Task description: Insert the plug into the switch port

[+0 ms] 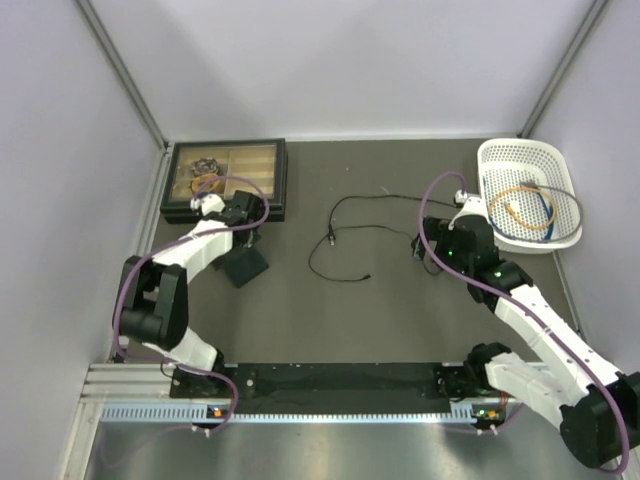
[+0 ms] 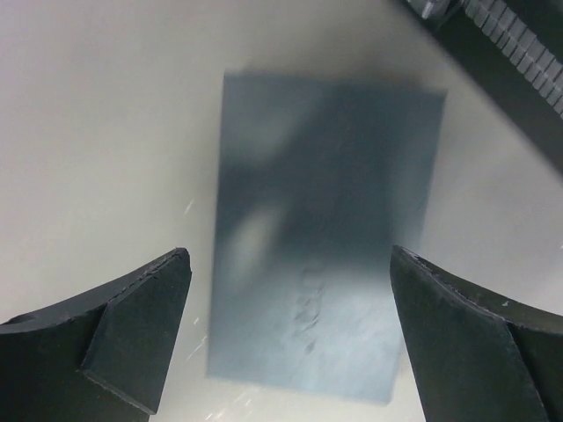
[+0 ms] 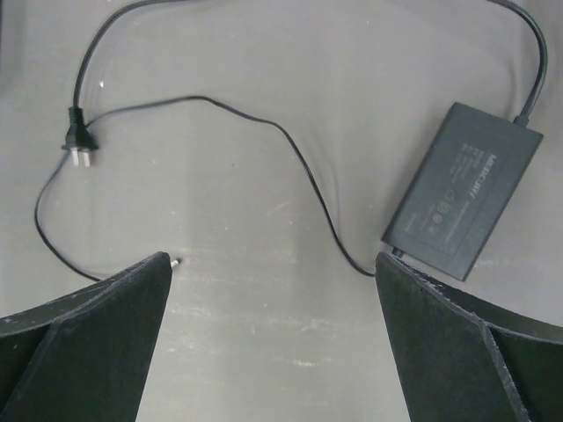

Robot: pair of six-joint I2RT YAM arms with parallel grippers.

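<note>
My left gripper is open above a flat dark square unit (image 2: 312, 211), nothing between its fingers; whether that unit has ports cannot be seen. My right gripper stands open over the table. In the right wrist view a two-pin plug (image 3: 81, 141) lies on a cable at the upper left, a thin cable ends in a small connector (image 3: 176, 262), and a black power adapter (image 3: 460, 189) marked MERCURY lies right of centre with cables from both ends.
A glass-lidded compartment box (image 1: 245, 170) stands at the back left. A white basket (image 1: 515, 165) with coiled cables is at the back right. The table's middle (image 1: 350, 320) is bare apart from cables.
</note>
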